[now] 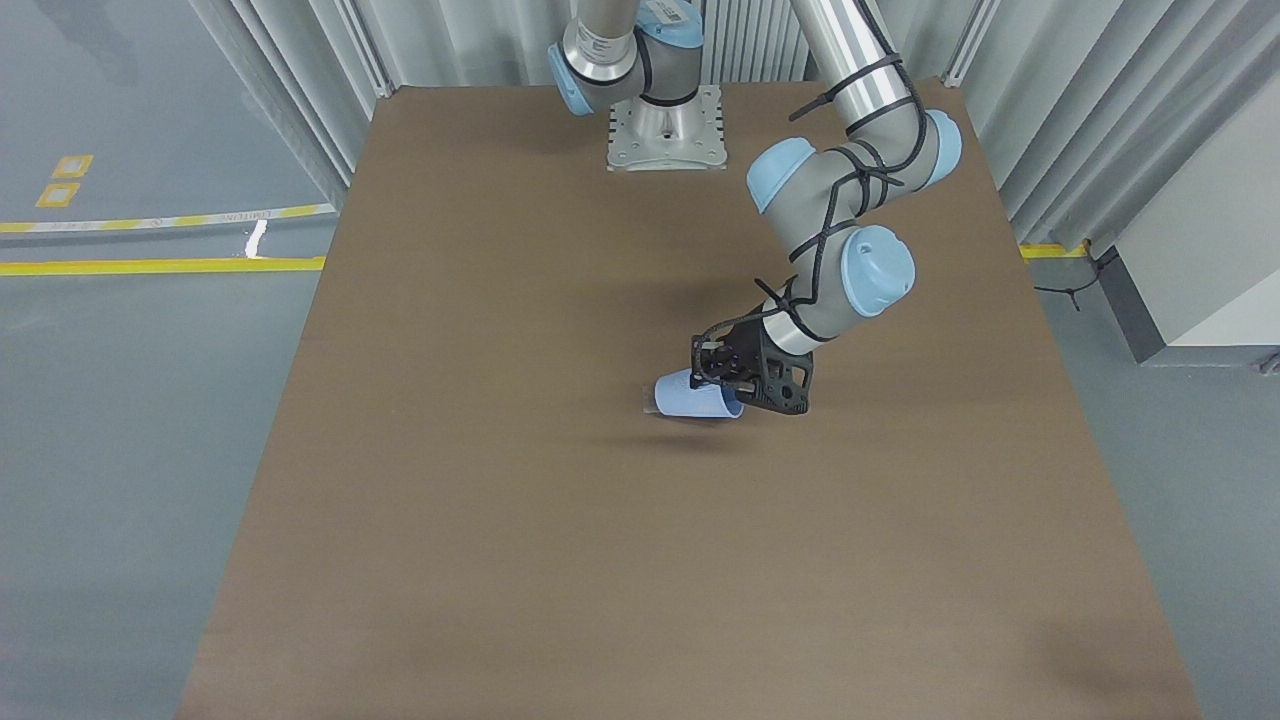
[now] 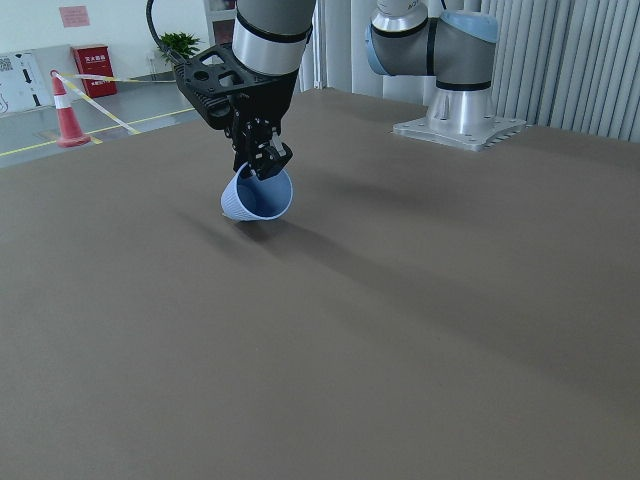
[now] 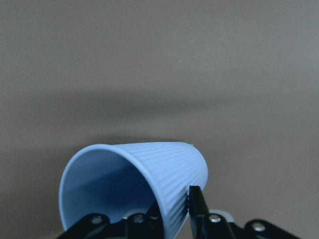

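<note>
A light blue ribbed cup (image 1: 690,396) lies on its side on the brown table (image 1: 504,516), a faint clear piece showing at its far end in the front view. My gripper is down at the cup's open end, one finger inside the mouth and the other against the ribbed outside, with the two still apart, not shut on the cup's rim. The left view shows the cup (image 2: 235,200) directly under the gripper.
My own arm (image 1: 666,144) stands on a metal base at the back centre. The rest of the table top is bare. Curtains hang beyond the back edge.
</note>
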